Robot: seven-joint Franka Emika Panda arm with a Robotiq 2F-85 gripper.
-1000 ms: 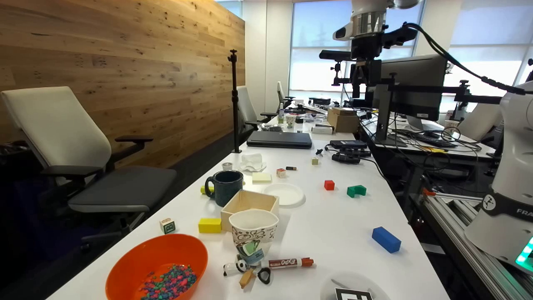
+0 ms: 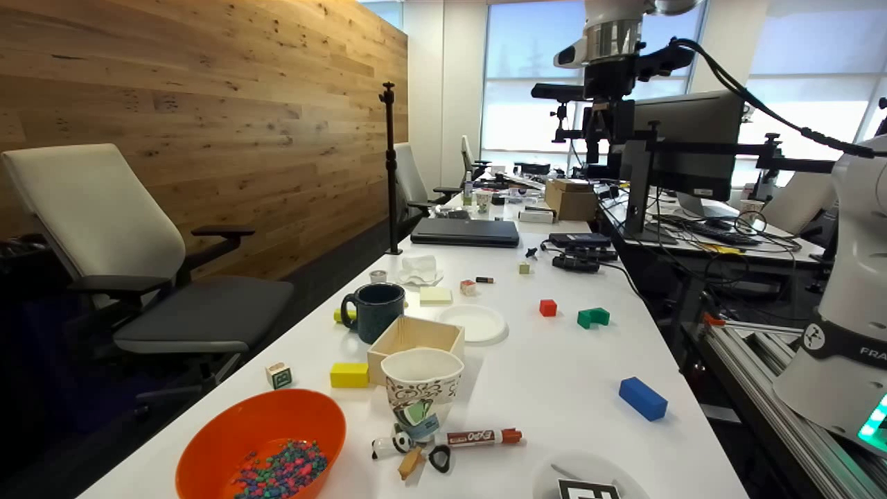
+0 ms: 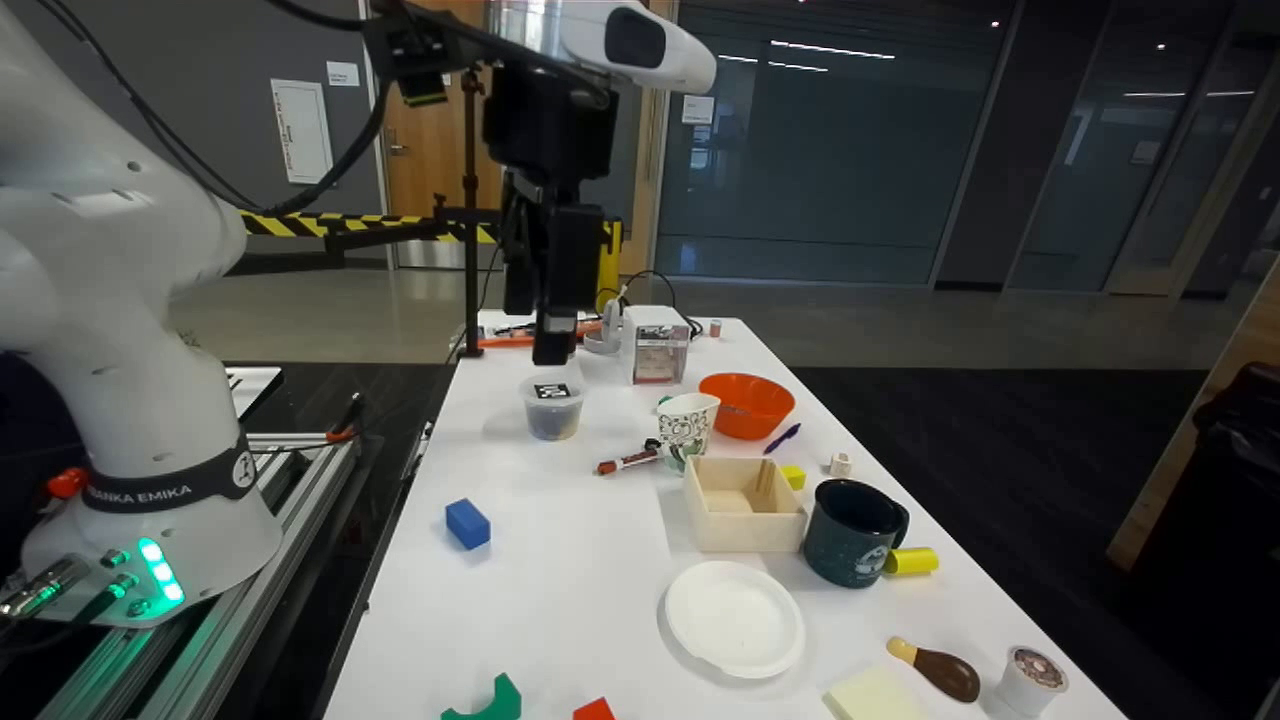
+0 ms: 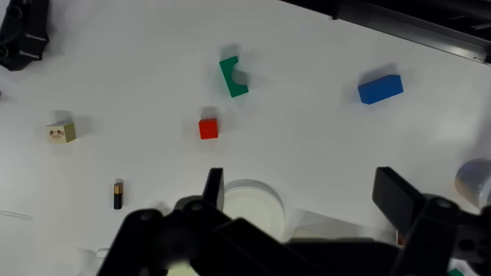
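Note:
High above the white table hangs my gripper, open, its two fingers wide apart in the wrist view with nothing held between them. Below it on the table are a red cube (image 4: pixel 208 128), a green arched block (image 4: pixel 233 77) and a blue block (image 4: pixel 380 89), each lying apart from the others. A white plate (image 3: pixel 734 618) lies beside the wooden box (image 3: pixel 746 534), and the gripper's left finger covers part of that plate in the wrist view. Next to the box stands a dark mug (image 3: pixel 854 532).
An orange bowl (image 2: pixel 260 420) of small coloured pieces, a patterned paper cup (image 2: pixel 422 377), a marker (image 2: pixel 482 437) and a lidded tub (image 3: pixel 553 408) crowd one end. A closed laptop (image 2: pixel 466 232) lies at the other. The table around the blue block is clear.

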